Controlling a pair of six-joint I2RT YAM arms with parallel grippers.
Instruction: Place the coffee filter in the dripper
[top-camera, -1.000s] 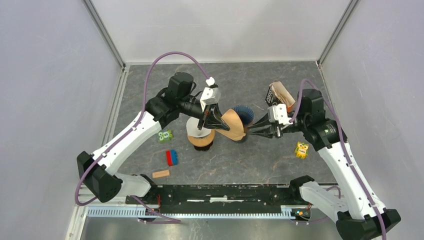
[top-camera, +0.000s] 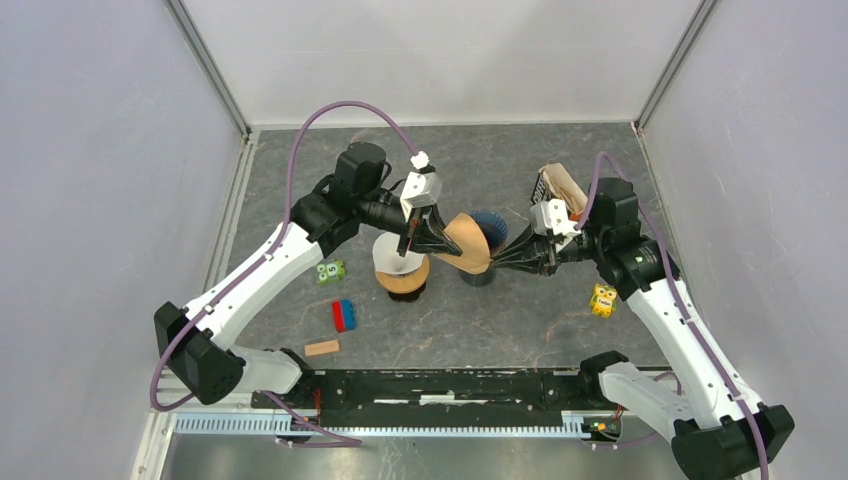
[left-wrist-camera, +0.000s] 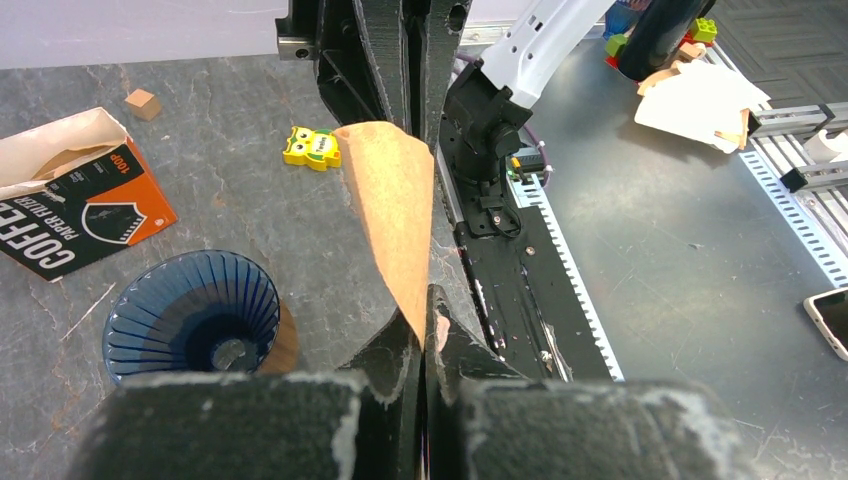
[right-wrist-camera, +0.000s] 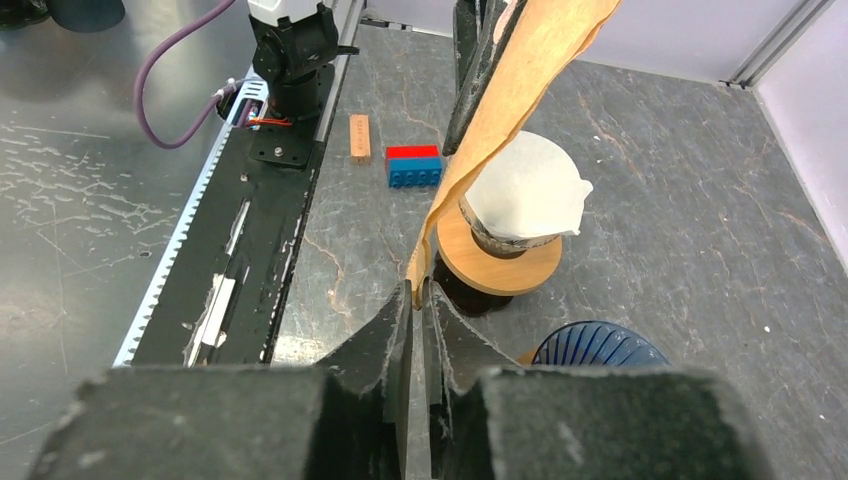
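Note:
The tan paper coffee filter (top-camera: 467, 243) hangs in the air between the arms, its left edge pinched by my left gripper (top-camera: 457, 252), which is shut on it. At the opposite edge, my right gripper stands slightly open; the filter's thin edge (right-wrist-camera: 424, 275) lies at its fingertips, a narrow gap showing between the fingers. Behind and below the filter is the blue ribbed dripper (left-wrist-camera: 190, 310), its opening visible and empty of paper in the left wrist view. In the top view the filter partly covers that dripper.
Left of the dripper stands a wood-collared vessel (right-wrist-camera: 500, 255) topped with white paper (right-wrist-camera: 530, 185). An orange-and-black filter box sits at the back right. A yellow owl toy (top-camera: 603, 300), a green toy (top-camera: 331, 271) and a red-blue brick (top-camera: 344, 315) lie apart; the front middle is clear.
My right gripper has moved left and its tips have come to the filter's right edge. The left arm and the filter have barely shifted.

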